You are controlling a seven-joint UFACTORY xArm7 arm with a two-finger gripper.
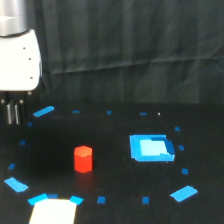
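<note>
A red block [83,159] sits on the black table, left of the middle. My gripper [13,112] hangs at the far left edge, pointing down, below its white arm body [18,62]. It is well to the left of the red block and apart from it. Its dark fingers blend into the dark backdrop, so how far apart they stand is unclear.
Right of the middle lies a blue square with a white centre [153,147]. A pale square [53,211] is cut off by the bottom edge. Flat blue tape marks [184,193] dot the table. Between block and blue square the surface is bare.
</note>
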